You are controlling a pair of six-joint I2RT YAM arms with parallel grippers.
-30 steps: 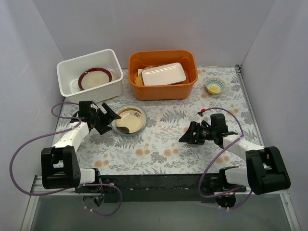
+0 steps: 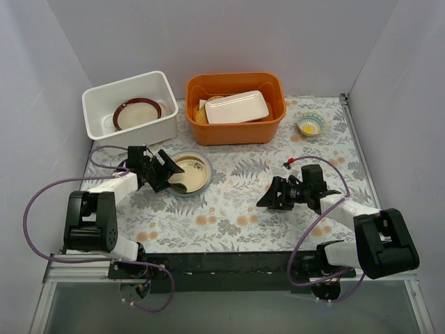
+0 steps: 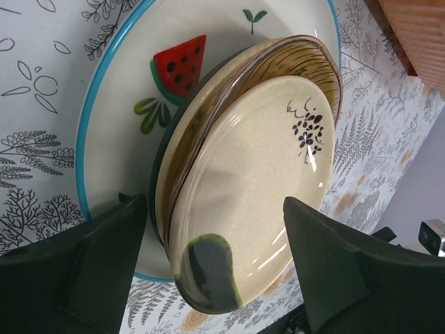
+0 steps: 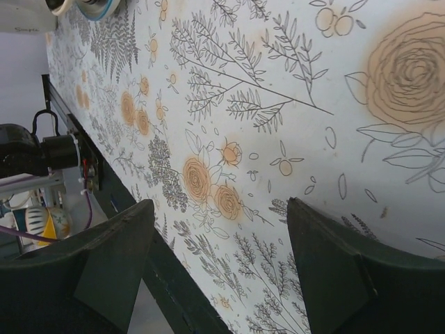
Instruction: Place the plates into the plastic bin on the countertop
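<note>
A stack of plates lies on the countertop left of centre: a cream plate with a dark green patch (image 3: 261,160) on top, more dishes under it, and a large blue-rimmed plate (image 3: 115,139) at the bottom. My left gripper (image 2: 172,175) is part open at the stack's left edge, with the upper dishes' rims in the gap between its fingers; no firm hold on them shows. A white plastic bin (image 2: 97,115) at the back left contains a brown-rimmed plate (image 2: 137,113). Over bare tabletop on the right, my right gripper (image 2: 270,195) stands open and empty.
An orange bin (image 2: 229,132) holding a white tray (image 2: 237,108) and other items stands at the back centre. A small patterned bowl (image 2: 311,124) sits at the back right. Between the arms the countertop (image 2: 233,188) is clear.
My left gripper has moved right and slightly forward, from beside the stack onto its left edge, and its fingers have drawn closer together. The right arm has barely moved; the plates stay in place.
</note>
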